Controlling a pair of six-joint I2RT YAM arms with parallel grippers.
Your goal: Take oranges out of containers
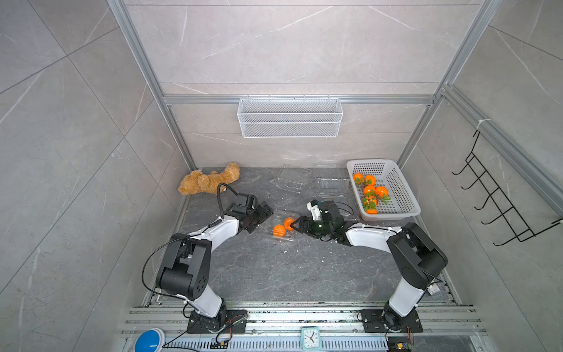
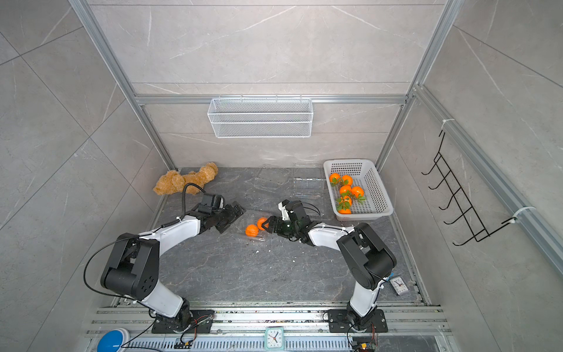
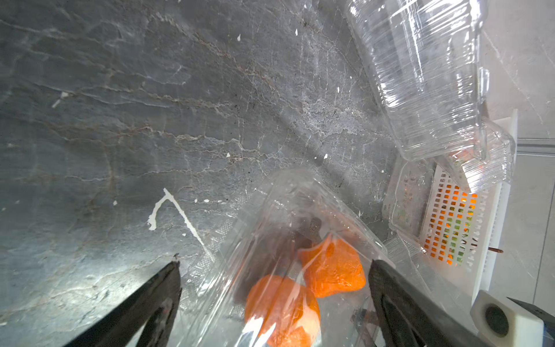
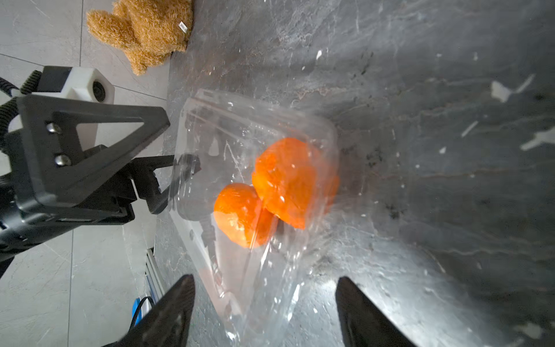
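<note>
A clear plastic container [image 4: 208,138] holding two oranges [image 4: 287,176] lies mid-table between my grippers. My left gripper stands open at the container's left end, its fingers either side in its wrist view. My right gripper is at the other end, fingers apart with clear plastic between them; whether they touch it is unclear.
A white basket [image 1: 404,193] of oranges stands back right. Empty clear containers [image 3: 416,75] lie at the back beside it. A teddy bear [image 1: 205,182] lies back left. The front of the table is mostly clear.
</note>
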